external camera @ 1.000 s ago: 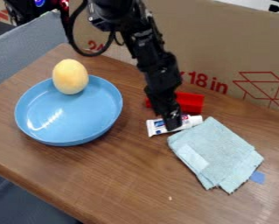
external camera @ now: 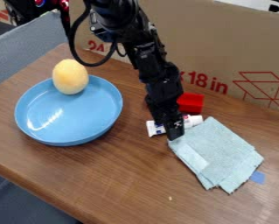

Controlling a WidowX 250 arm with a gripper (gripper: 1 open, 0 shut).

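My gripper [external camera: 173, 131] is lowered onto a white tube [external camera: 156, 128] with dark markings, lying on the wooden table near the middle right. The fingers are around or just over the tube; the black gripper hides part of it, and how wide they stand is hard to see. A red block [external camera: 191, 102] sits just behind the tube. A pale blue folded cloth [external camera: 221, 158] lies to the right, close against the tube's end.
A blue plate [external camera: 69, 116] and a yellow egg-shaped object [external camera: 70, 76] are on the left. A cardboard box [external camera: 240, 66] forms the back edge. The front of the table [external camera: 129, 188] is clear.
Over the last second my gripper has moved slightly down onto the tube. The cloth, plate and other objects look unmoved.
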